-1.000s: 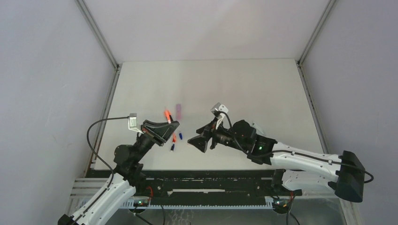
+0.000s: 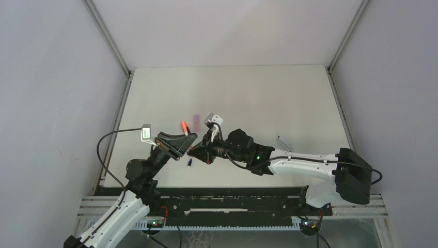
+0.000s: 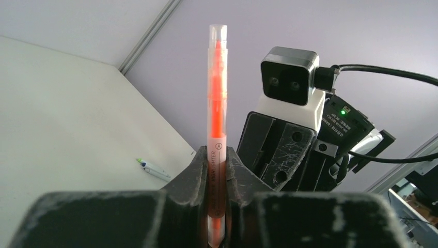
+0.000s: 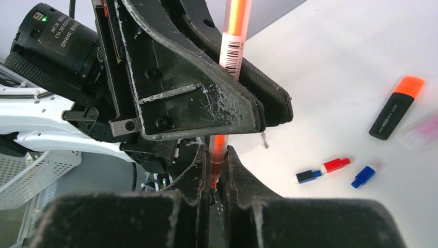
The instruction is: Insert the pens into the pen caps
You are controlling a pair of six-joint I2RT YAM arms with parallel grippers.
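An orange highlighter point(image 3: 217, 119) with a pale label stands upright in the left wrist view, my left gripper shut around its labelled body. Its upper end is clear, with orange showing inside. Below, in the right wrist view, the highlighter's lower end point(image 4: 218, 147) sits between the fingertips of my right gripper, shut on it. The left gripper's dark fingers point(image 4: 206, 103) are just above. Seen from the top, both grippers point(image 2: 194, 137) nearly meet and hide only part of the highlighter; its orange upper end shows beyond the left gripper.
A black-and-orange marker point(image 4: 395, 111), a pink clear-capped piece point(image 4: 423, 132), a small red-and-blue marker point(image 4: 323, 170) and a blue cap point(image 4: 364, 176) lie close by. A pale green-ended pen point(image 2: 284, 142) lies to the right. The far table is clear.
My right arm has moved left, from apart to right beside the left gripper. Its fingers, spread about a second ago, are now shut. The left arm has stayed still.
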